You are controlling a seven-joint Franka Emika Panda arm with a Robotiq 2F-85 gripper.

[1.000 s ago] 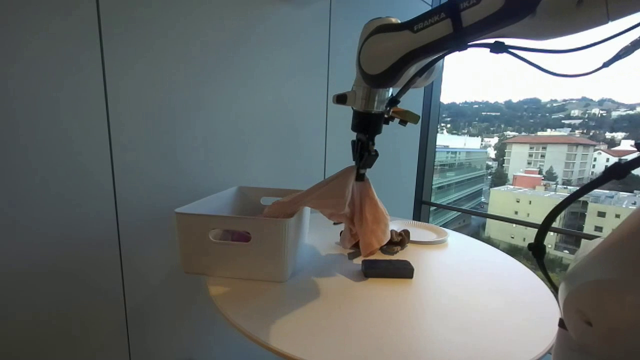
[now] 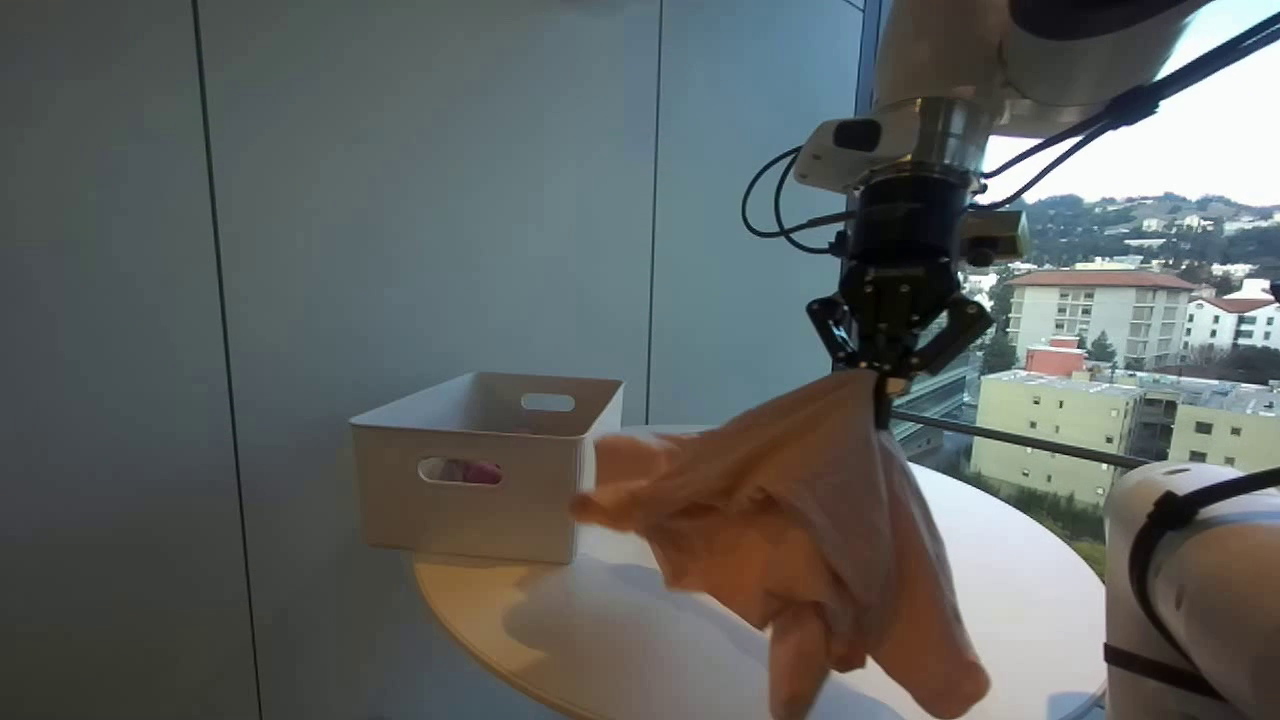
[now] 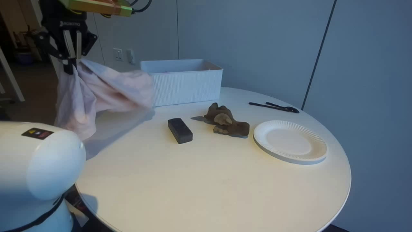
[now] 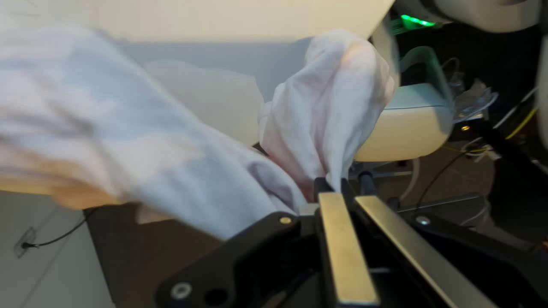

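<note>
A pale pink cloth [image 2: 780, 504] hangs in loose folds from my gripper [image 2: 885, 402], which is shut on it. In the second exterior view the gripper [image 3: 73, 63] is at the upper left, with the cloth [image 3: 119, 87] trailing toward the white bin [image 3: 187, 87]. The wrist view shows one bunch of cloth [image 4: 323, 102] rising from the fingertips and a wide, blurred swath to the left. Apart from the bin as seen there, the cloth hangs free; whether its trailing end touches the bin wall cannot be told. Something pink shows through the handle hole of the bin [image 2: 480, 516].
On the round white table [image 3: 216, 185] lie a black block [image 3: 180, 130], a brown plush toy [image 3: 228, 121], a white paper plate [image 3: 289, 141] and black utensils [image 3: 276, 107]. The table's front half is clear. The robot's base [image 3: 42, 162] stands at its edge.
My gripper has moved right and nearer the first exterior camera, turning as it went, still shut on the cloth. The cloth's end, earlier over the bin's rim, has swung away from the opening.
</note>
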